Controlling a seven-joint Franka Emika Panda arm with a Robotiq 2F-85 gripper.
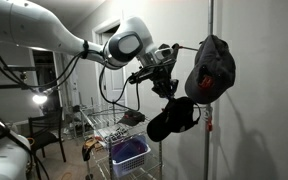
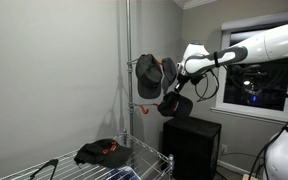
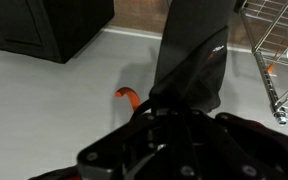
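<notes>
A black cap [image 1: 172,121] hangs beneath my gripper [image 1: 165,88], which is shut on its thin edge. In the wrist view dark cloth of the cap [image 3: 191,60] runs up from the fingertips, and the exact pinch is hard to make out. To the side, a dark cap [image 1: 212,72] hangs on the upper part of the stand's pole [image 1: 209,140]. Exterior view 2 shows another dark cap [image 2: 169,72] close beside it, near my gripper. An orange-red hook [image 3: 127,98] sticks out near the held cap.
A wire rack [image 1: 106,127] stands below, with a purple basket [image 1: 130,153] on a shelf and a dark cap [image 2: 103,152] on top. A black cabinet [image 2: 191,142] stands farther back. Bare wall lies behind the pole.
</notes>
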